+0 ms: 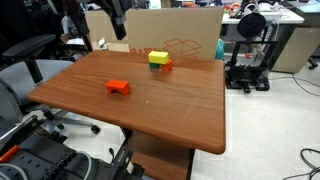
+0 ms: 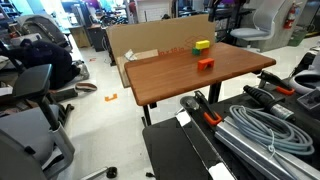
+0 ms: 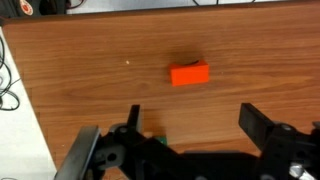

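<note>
A red-orange block (image 1: pixel 118 87) lies alone on the brown table, left of its middle in exterior view 1. Farther back, a yellow block (image 1: pixel 158 57) rests on top of a small group with a green block (image 1: pixel 155 66) and a red block (image 1: pixel 167 65). High over the table's left side hangs my gripper (image 1: pixel 103 42), open and empty, touching nothing. In the wrist view the lone block (image 3: pixel 189 74) appears ahead of the gap between the spread fingers. Only a bit of green (image 3: pixel 160 139) shows by the gripper there; the gripper hides the rest of the group.
A cardboard panel (image 1: pixel 190 32) stands along the table's back edge, close behind the block group. The table's right part (image 1: pixel 195 105) is bare. Cables (image 2: pixel 265 130) lie coiled near the arm's base side, off the tabletop.
</note>
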